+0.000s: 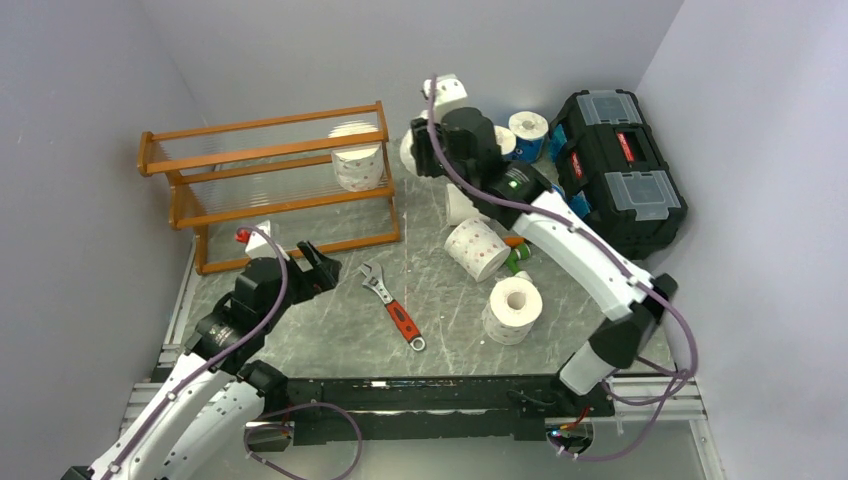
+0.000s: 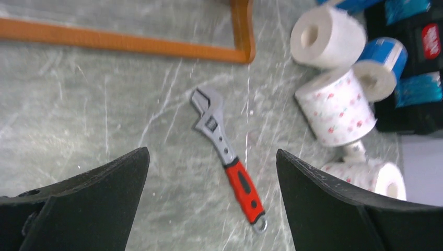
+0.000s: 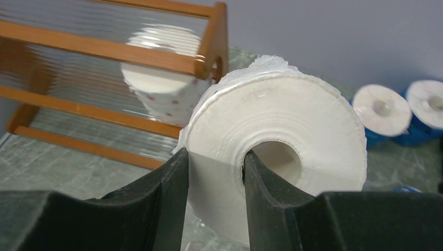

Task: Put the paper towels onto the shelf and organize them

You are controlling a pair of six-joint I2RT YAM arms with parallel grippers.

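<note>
The slatted wooden shelf [image 1: 290, 152] stands at the back left, one paper towel roll [image 1: 357, 166] inside at its right end. My right gripper is shut on the wall of another white roll [image 3: 313, 125], one finger reaching into its core hole. This roll hangs just right of the shelf's right end, its hole facing the wrist camera. Patterned rolls [image 1: 478, 249] lie on the right half of the table, and one roll [image 1: 512, 309] stands upright near the front. My left gripper is open and empty, in front of the shelf.
An adjustable wrench [image 1: 392, 306] with a red handle lies mid-table. A black toolbox [image 1: 625, 170] fills the back right, with blue-wrapped rolls [image 1: 528, 128] to its left. A green object [image 1: 517, 258] lies among the loose rolls. The table left of the wrench is clear.
</note>
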